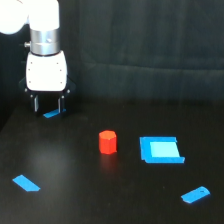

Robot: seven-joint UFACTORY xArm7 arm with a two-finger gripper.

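Note:
My gripper (47, 104) hangs at the upper left, pointing down, its dark fingers apart with nothing seen between them. A small red block (107, 142) with a hexagon-like outline sits alone near the middle of the dark table. To its right lies a pale square (164, 149) with a blue border (146, 150). The gripper is well to the left of the red block and farther back, touching neither it nor the square.
Blue strips lie on the table: one at the front left (26, 184), one at the front right (196, 195), and one near the gripper (54, 113). Dark cloth hangs behind. The table between block and square is clear.

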